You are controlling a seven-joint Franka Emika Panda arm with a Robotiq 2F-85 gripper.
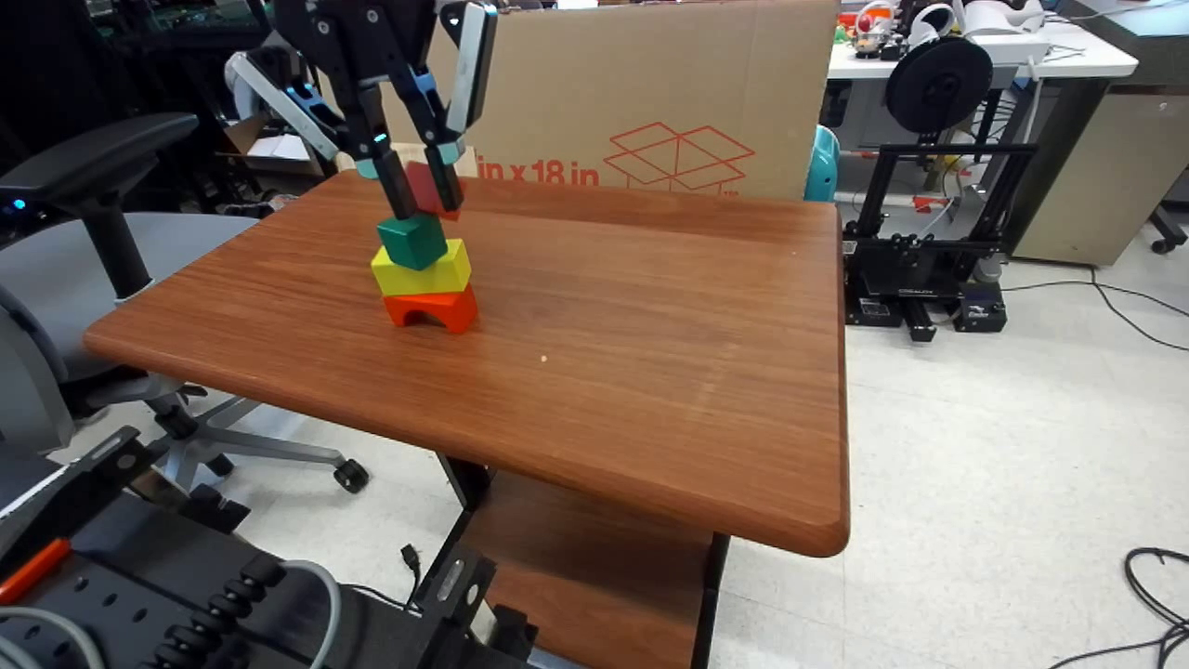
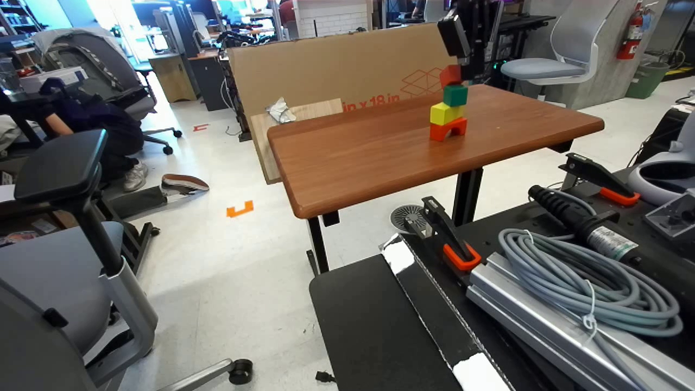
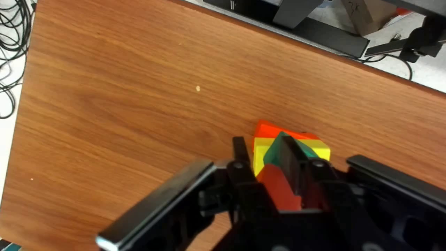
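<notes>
A tower of blocks stands on the table: an orange arch (image 1: 446,308) at the bottom, a yellow block (image 1: 435,271) on it, then a green block (image 1: 412,242). At the top is a red block (image 2: 450,75), tilted and off-centre over the green one in exterior view 2. My gripper (image 1: 428,208) points down around the red block, partly closed, one finger on each side. From the wrist, the red block (image 3: 278,184) shows between the dark fingers, turned at an angle. Whether both fingers press on it cannot be told. One finger hides part of it in exterior view 1.
The wooden table (image 1: 658,368) is otherwise bare, with wide free room to the right of the tower in exterior view 1. A large cardboard box (image 1: 669,89) stands along the far edge. An office chair (image 1: 100,245) is at the left.
</notes>
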